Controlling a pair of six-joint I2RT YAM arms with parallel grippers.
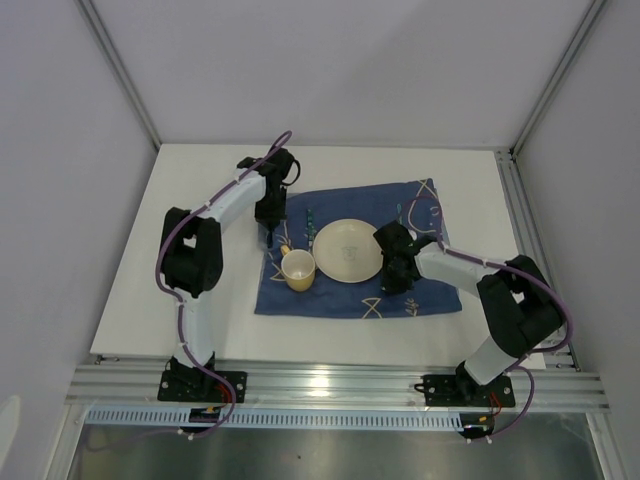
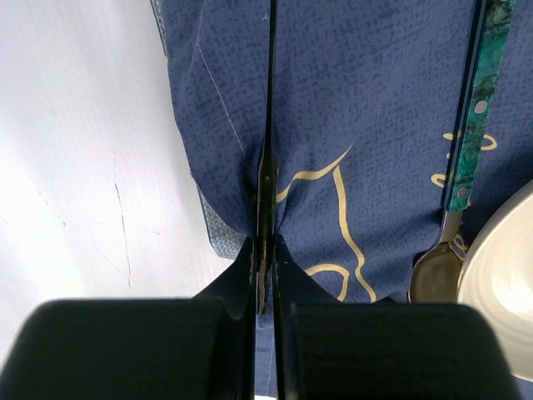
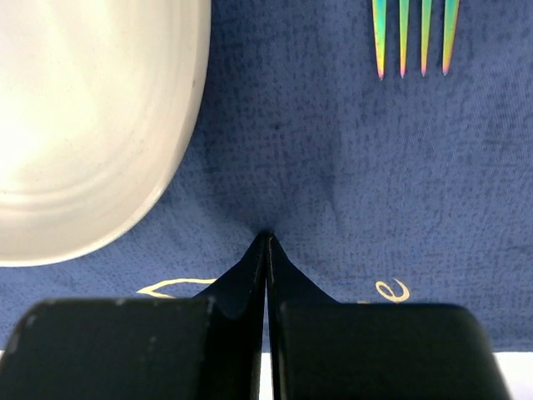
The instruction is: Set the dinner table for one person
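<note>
My left gripper is shut on a thin dark utensil (image 2: 267, 167), probably a handle end, at the left edge of the blue placemat (image 2: 350, 100). My right gripper is shut with nothing visible between its fingers, low over the mat beside the cream plate (image 3: 92, 125). A fork (image 3: 402, 37) with rainbow-tinted tines lies right of the plate. A spoon (image 2: 435, 275) with green handle lies left of the plate, partly beside the cream mug (image 1: 298, 268).
Bare white table (image 1: 180, 320) surrounds the mat, with grey walls beyond. Both arms reach in from the front, over the mat's sides.
</note>
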